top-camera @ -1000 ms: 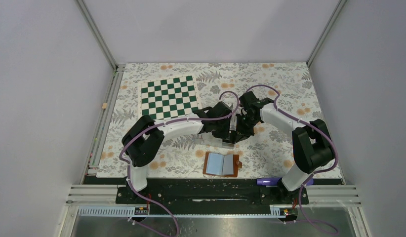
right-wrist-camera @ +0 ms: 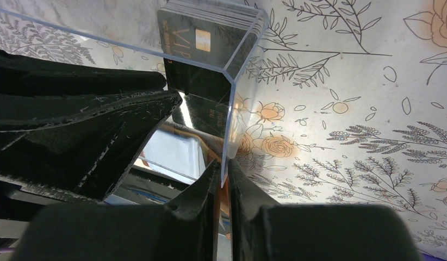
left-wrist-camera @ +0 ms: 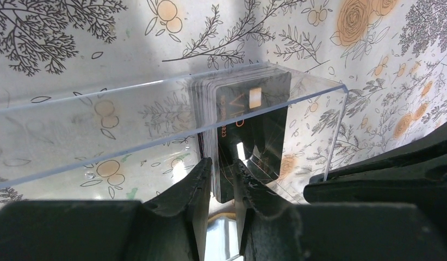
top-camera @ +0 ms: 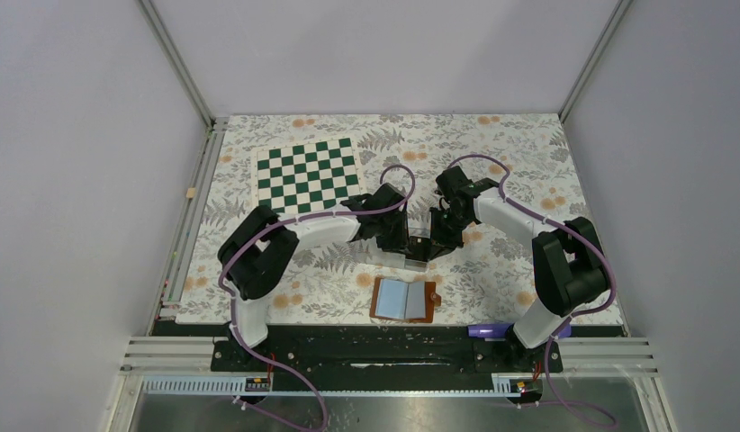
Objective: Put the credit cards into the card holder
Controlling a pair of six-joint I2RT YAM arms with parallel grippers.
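A clear acrylic box [left-wrist-camera: 91, 130] holds a stack of cards, the front one black with "VIP" [left-wrist-camera: 254, 147], at its right end. My left gripper is over the cards, fingertips close together at the stack's near edge; whether anything is between them is unclear. My right gripper is shut on the end wall of the clear box. An open brown card holder with pale sleeves [top-camera: 393, 298] lies on the patterned cloth below both grippers in the top view.
A green checkerboard [top-camera: 303, 171] lies at the back left. A purple object [top-camera: 488, 331] is at the front right edge. The cloth around the back right is clear.
My left gripper moved left from a second ago. The right arm looks unchanged.
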